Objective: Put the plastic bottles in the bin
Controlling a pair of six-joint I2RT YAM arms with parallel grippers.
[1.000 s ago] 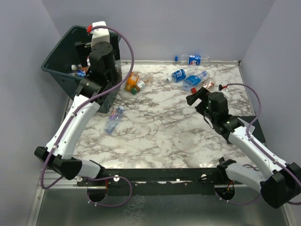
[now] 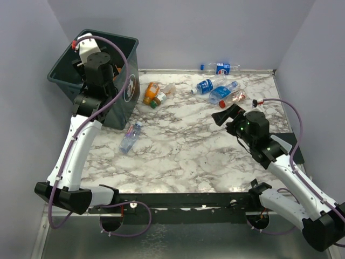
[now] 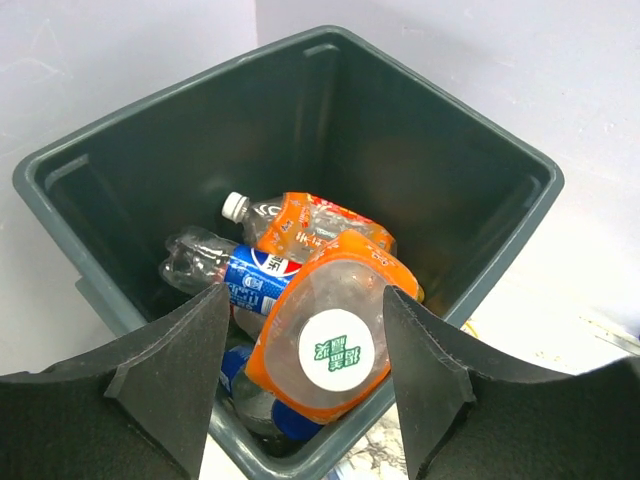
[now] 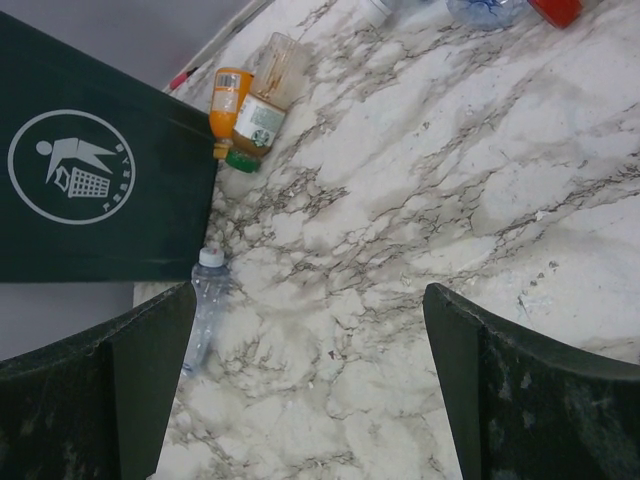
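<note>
My left gripper is over the dark green bin (image 2: 128,48). An orange-labelled bottle (image 3: 330,330) shows end-on between its fingers; whether they grip it is unclear. Other bottles (image 3: 220,262) lie inside the bin. My right gripper (image 2: 225,116) stands open and empty over the table. Outside the bin lie a clear bottle (image 2: 130,138), an orange bottle (image 2: 151,93), a green-capped bottle (image 2: 162,96) and several blue-labelled and red-capped bottles (image 2: 221,91) at the back right.
The marble table (image 2: 178,151) is clear in the middle and front. A dark board (image 2: 296,151) lies at the right edge. Walls stand at the back and sides.
My left gripper has moved leftward, further over the bin's interior. The right arm shifted slightly toward the front. The bottles on the table are unchanged.
</note>
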